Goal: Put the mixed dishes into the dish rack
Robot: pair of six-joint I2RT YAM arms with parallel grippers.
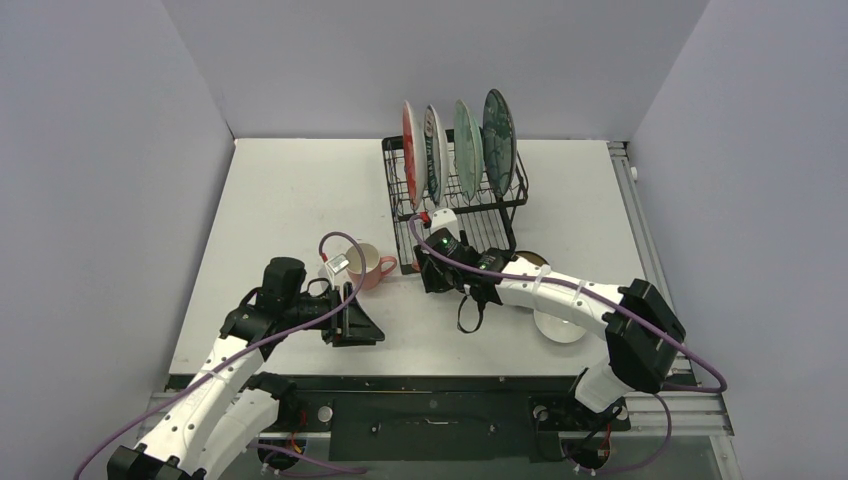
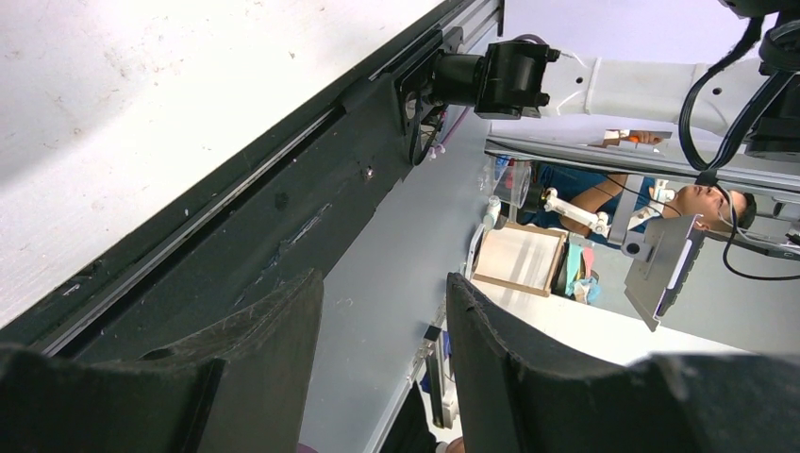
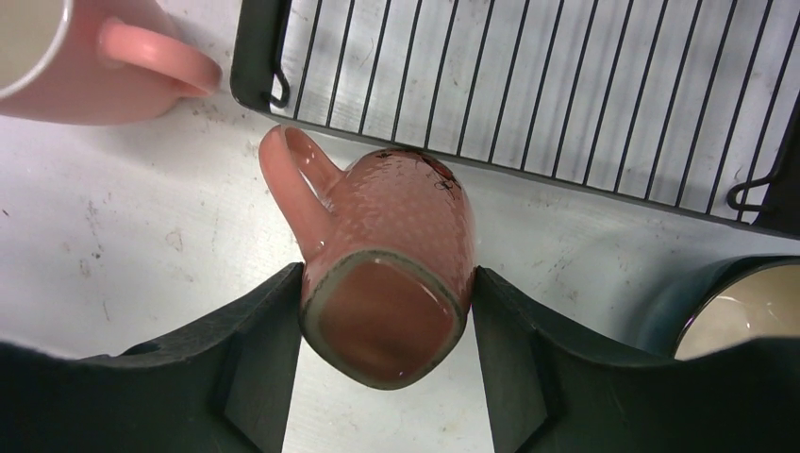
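In the right wrist view, my right gripper is shut on a pink mug, tilted with its handle to the upper left. The mug is at the front edge of the black dish rack; whether they touch I cannot tell. Another pink mug stands on the table left of the rack. Several plates stand upright in the rack's upper tier. My left gripper is part open over the table's front left, its fingers apart and empty.
A dark teal bowl, cream inside, sits right of the held mug, partly behind my right arm in the top view. A white dish lies nearer the front edge. The rack's lower front tier shows bare wires. The table's left rear is clear.
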